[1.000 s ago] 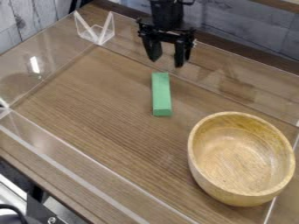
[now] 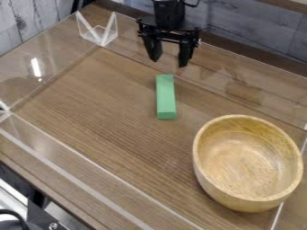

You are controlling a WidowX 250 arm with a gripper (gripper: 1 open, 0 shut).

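Observation:
At the top centre of the camera view is my black gripper (image 2: 168, 51), pointing down at the back of the wooden table (image 2: 84, 135), open with its fingers apart. A green rectangular block (image 2: 166, 96) lies lengthwise in the middle of the table, a short way in front of the gripper and apart from it. A large beige round bowl (image 2: 246, 162) sits at the front right.
A clear V-shaped acrylic stand is at the back left, near the table's edge. The left half and the back right of the table are otherwise clear. Dark items at the lower left corner are only partly visible.
My gripper has shifted and turned slightly at the back of the table. The green block and the bowl have not moved.

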